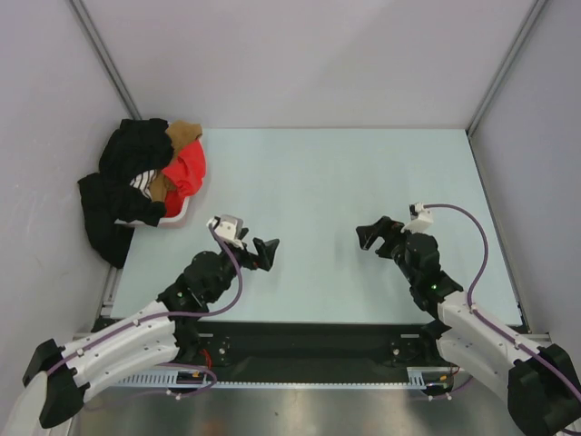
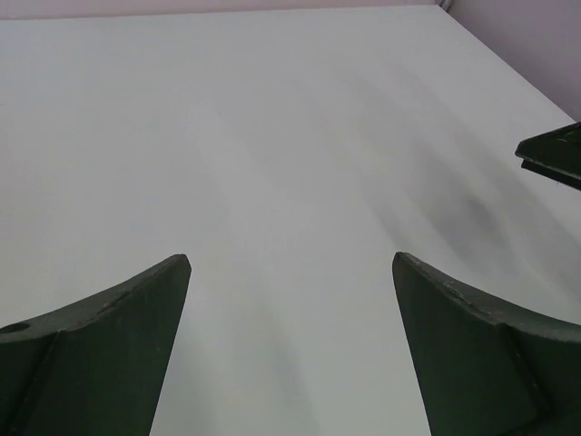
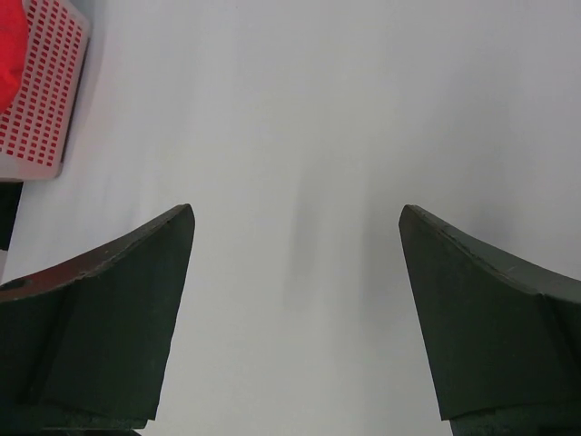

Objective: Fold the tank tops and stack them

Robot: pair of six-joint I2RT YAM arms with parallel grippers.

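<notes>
A heap of garments fills a white basket at the back left in the top view: black cloth point(image 1: 136, 150), a red piece point(image 1: 187, 169), brown cloth point(image 1: 182, 134) and a black-and-white striped piece point(image 1: 143, 182). Which of them are tank tops cannot be told. Over the front left of the table is my left gripper point(image 1: 263, 245), open, nothing between its fingers. Across from it, on the right side, my right gripper point(image 1: 370, 238) is open and empty too. Both wrist views show only bare table between the fingers.
The basket point(image 3: 45, 91) shows its perforated wall at the upper left of the right wrist view. Black cloth hangs over the table's left edge. The white table point(image 1: 336, 173) is clear in the middle and right. Walls stand at the back and both sides.
</notes>
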